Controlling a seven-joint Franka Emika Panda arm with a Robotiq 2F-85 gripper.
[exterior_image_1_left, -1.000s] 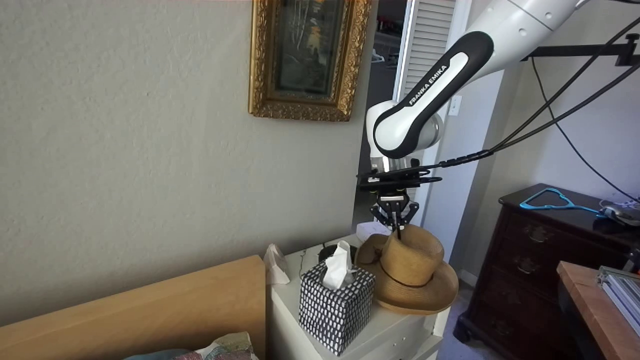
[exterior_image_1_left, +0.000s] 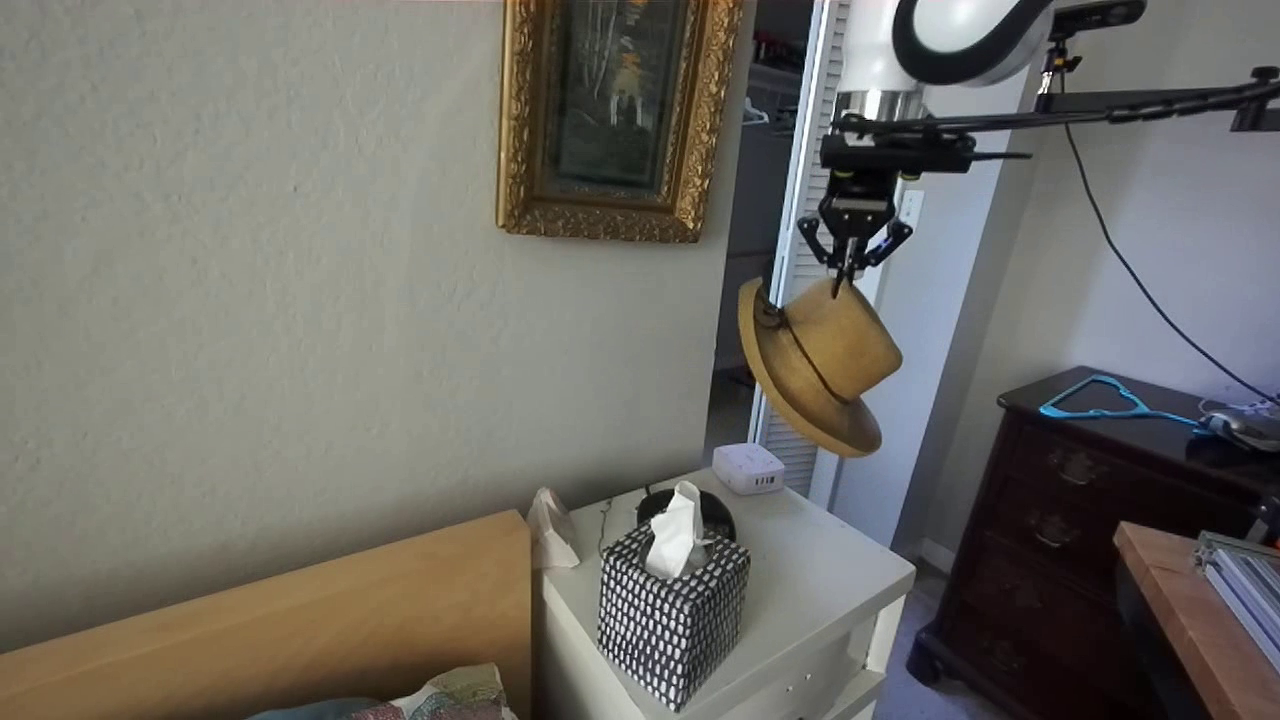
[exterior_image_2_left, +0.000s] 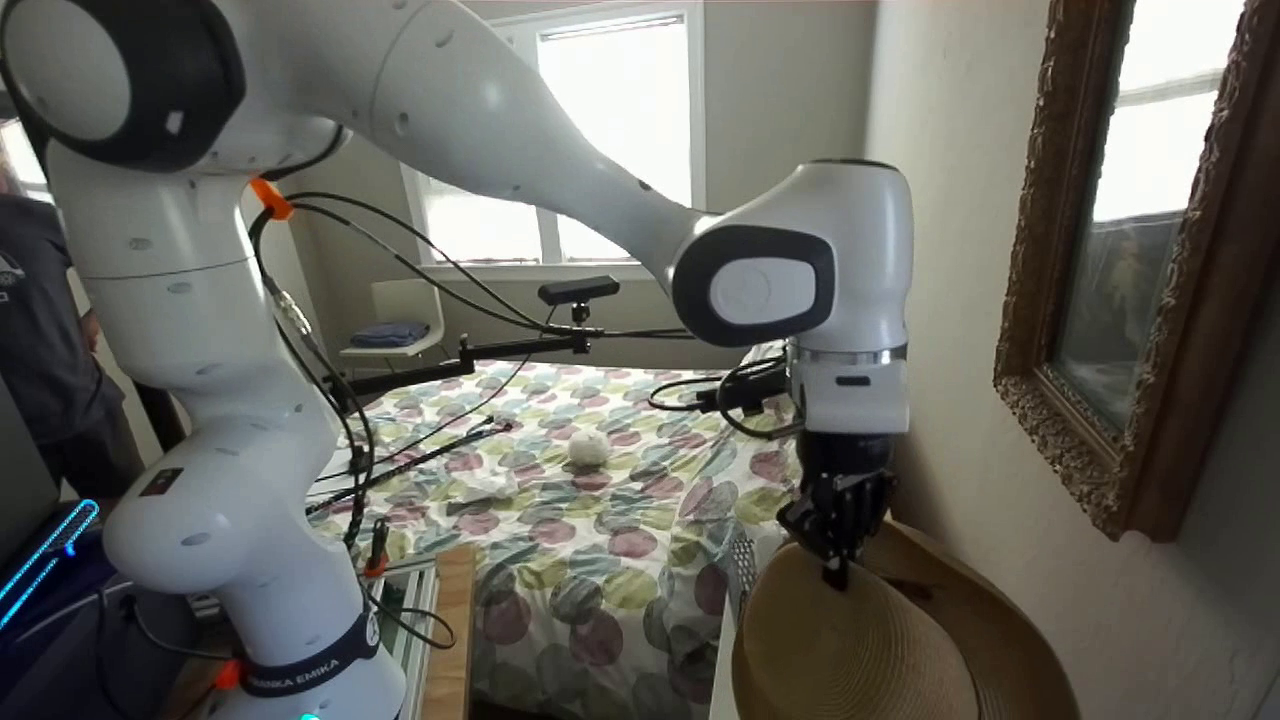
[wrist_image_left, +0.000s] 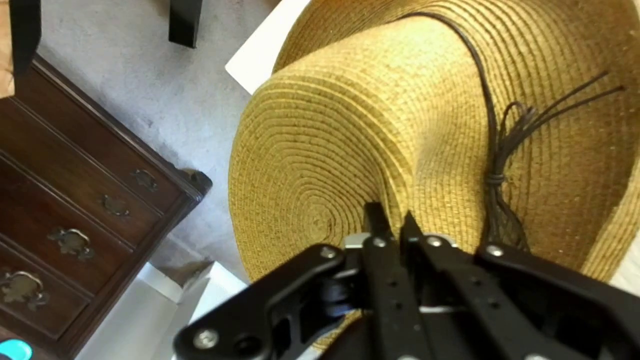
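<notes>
A tan straw hat (exterior_image_1_left: 840, 342) with a thin dark cord hangs tilted in the air above the white nightstand (exterior_image_1_left: 828, 546). My gripper (exterior_image_1_left: 845, 278) is shut on the edge of its crown. From the other side, exterior view 2 has the hat (exterior_image_2_left: 858, 654) at the bottom right, under the gripper (exterior_image_2_left: 836, 574). In the wrist view the hat (wrist_image_left: 312, 144) fills much of the picture, crown towards the left and knotted cord on the right. There the gripper's fingertips (wrist_image_left: 376, 219) are close together, pinching a fold of straw.
On the nightstand stand a patterned tissue box (exterior_image_1_left: 674, 612), a small white box (exterior_image_1_left: 747, 468) and a pinkish pointed object (exterior_image_1_left: 551, 532). A gold picture frame (exterior_image_1_left: 600, 218) hangs on the wall. A dark dresser (exterior_image_1_left: 1044, 528) bears a blue hanger (exterior_image_1_left: 1098, 402).
The hat has risen off the nightstand in my gripper and now hangs tilted. The arm has moved up and slightly right. More of the nightstand top and the small white box now show.
</notes>
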